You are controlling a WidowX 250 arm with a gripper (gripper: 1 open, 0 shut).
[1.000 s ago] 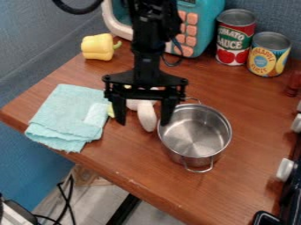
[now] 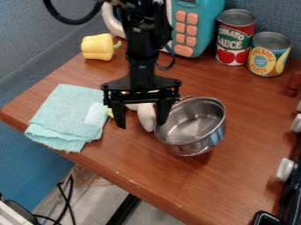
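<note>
My black gripper (image 2: pixel 141 109) hangs over the middle of the wooden table, its fingers spread apart. Its right finger is at the left rim of a steel pot (image 2: pixel 193 130); whether it touches cannot be told. A white rounded object (image 2: pixel 146 119) lies below the gripper, partly hidden by it. To the left is a folded light-blue cloth (image 2: pixel 66 119) with a pale item on it, and something yellow-green shows behind the gripper's left finger.
A yellow object (image 2: pixel 98 47), a teal toy appliance (image 2: pixel 189 26), a tomato can (image 2: pixel 233 42) and a second can (image 2: pixel 268 58) stand at the back. Black equipment lines the right edge. The table's front is clear.
The gripper has shifted slightly since a second ago. The pot has turned or tilted a little, its near handle no longer showing at the front.
</note>
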